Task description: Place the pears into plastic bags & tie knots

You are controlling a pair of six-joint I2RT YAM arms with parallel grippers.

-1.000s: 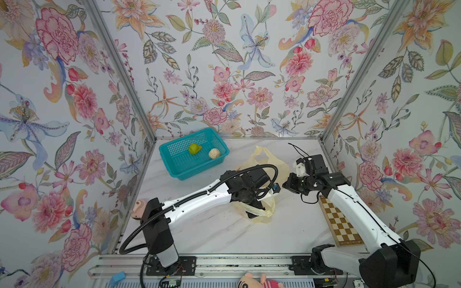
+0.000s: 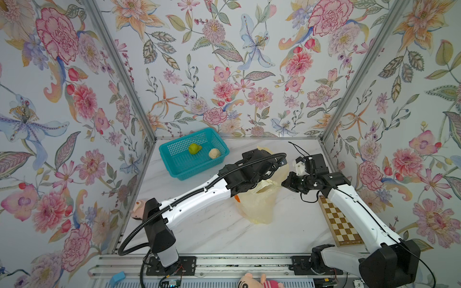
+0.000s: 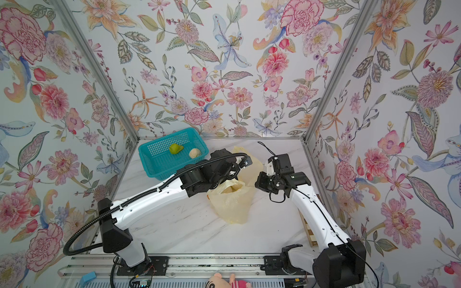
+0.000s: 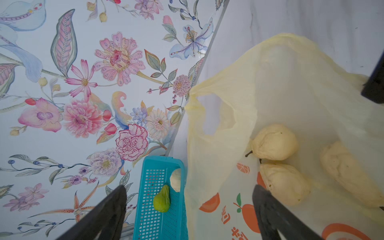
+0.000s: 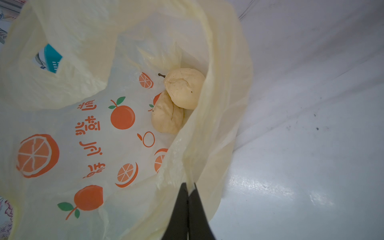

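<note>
The pale yellow plastic bag (image 2: 257, 206) stands on the table with its mouth gaping. Inside it lie several cream pears, among them one pear (image 4: 276, 142), a second pear (image 4: 286, 184) and a third pear (image 4: 352, 174) partly behind the film. My left gripper is over the bag's mouth, its fingers (image 4: 102, 220) partly open with nothing gripped between them. On the bag's right side, my right gripper is shut, with a gathered fold of the bag's rim running to its fingertips. One handle loop stands up at the far side in the left wrist view.
A teal basket (image 2: 175, 169) at the back left contains a green pear (image 2: 194, 148) and a cream pear (image 2: 214, 153). A chessboard (image 2: 342, 223) lies at the right edge, behind the right arm. The front of the table is clear.
My left gripper has risen from the bag's near side and moved toward the back. The near side of the bag now stands taller. The right arm is almost still.
</note>
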